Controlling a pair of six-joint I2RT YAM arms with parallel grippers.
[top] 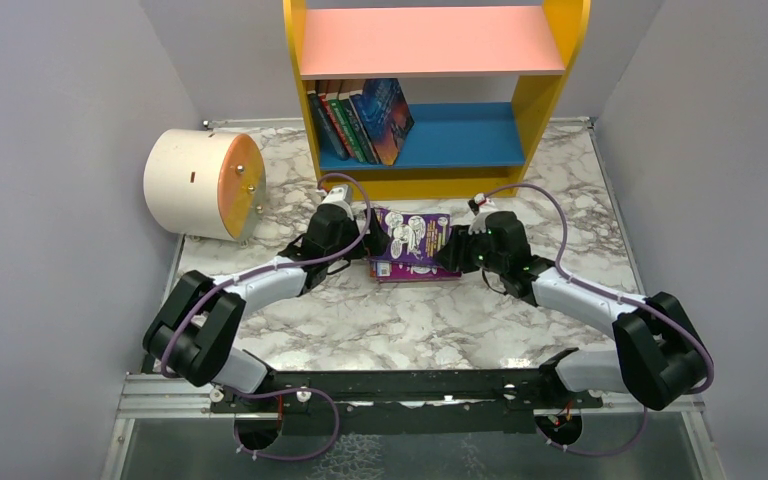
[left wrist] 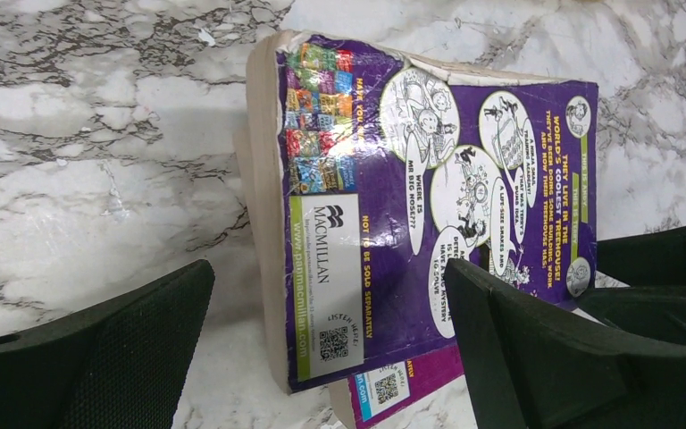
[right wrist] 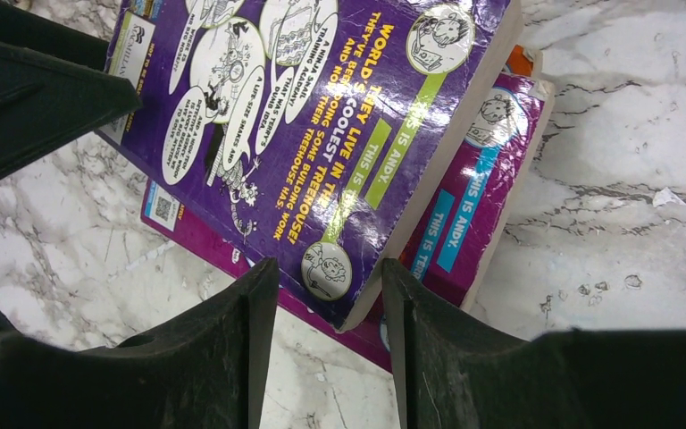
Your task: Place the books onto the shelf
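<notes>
A purple paperback (top: 410, 233) lies nearly parallel on a magenta book (top: 420, 273) at the table's middle, its edges offset from the lower one. In the left wrist view my left gripper stands open over the purple book's left end, one finger beside the page edge, the other over the cover. My right gripper is at the purple book's near right corner, fingers part open on either side of that corner; whether they touch it I cannot tell.
A shelf unit (top: 460, 135) at the back holds several upright books (top: 360, 120). A white cylinder with an orange face (top: 185, 185) lies at the back left. The front marble table (top: 390, 330) is clear.
</notes>
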